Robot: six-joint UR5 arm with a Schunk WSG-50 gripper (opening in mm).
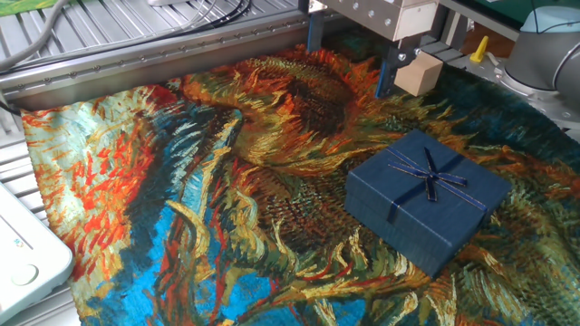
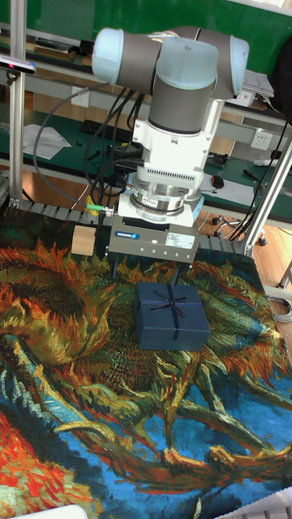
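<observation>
A dark blue gift box (image 1: 426,199) with a ribbon bow on its lid rests closed on the patterned cloth. My gripper (image 1: 349,72) stands open at the back of the cloth, its two fingers wide apart and nothing between them. In exterior view 3 the gripper (image 2: 145,271) is behind the box (image 2: 173,316), with its fingers pointing down. A plain wooden block (image 1: 420,75) shows just beside one finger in exterior view 2. The same block (image 2: 83,241) appears left of the gripper in exterior view 3; whether it touches the finger I cannot tell.
The patterned cloth (image 1: 109,181) covers the table and is clear left of the box. A metal rail (image 1: 163,68) runs along one edge. A white device (image 1: 27,249) sits at the left edge, and a small yellow piece (image 1: 479,49) is near the arm's base.
</observation>
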